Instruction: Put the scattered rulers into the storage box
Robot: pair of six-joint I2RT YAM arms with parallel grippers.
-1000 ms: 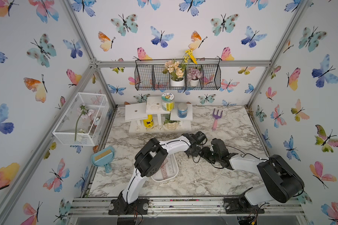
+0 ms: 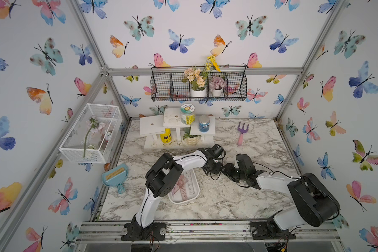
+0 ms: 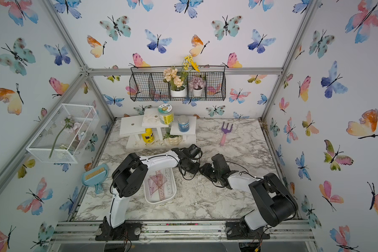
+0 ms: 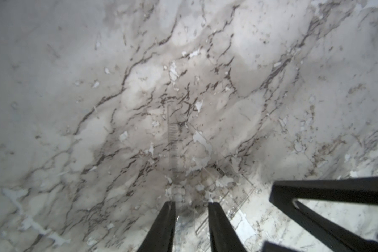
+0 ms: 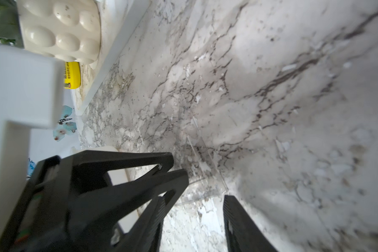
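Clear rulers lie on the marble table between my two grippers. One straight ruler point(image 4: 173, 142) with fine tick marks runs up the left wrist view; a clear angular piece point(image 4: 235, 201) lies beside it. Both are hard to make out against the marble. My left gripper is part open over them, its fingertips apart; whether they touch a ruler cannot be told. In the right wrist view my right gripper stands open near the clear piece's edge point(image 5: 201, 195), with the left gripper's black fingers point(image 5: 172, 168) close by. The white storage box point(image 3: 173, 195) holds pinkish clear rulers point(image 3: 160, 184).
Behind the arms stands a white shelf point(image 2: 153, 125) with cans and a pot. A purple fork point(image 2: 241, 133) lies at the back right, a blue dustpan with brush point(image 2: 115, 175) at the left. The front right table is clear.
Over the last second my left gripper has drawn back slightly to the left, away from the right gripper. The right arm's elbow stayed nearly in place; its gripper shifted a little up and to the left.
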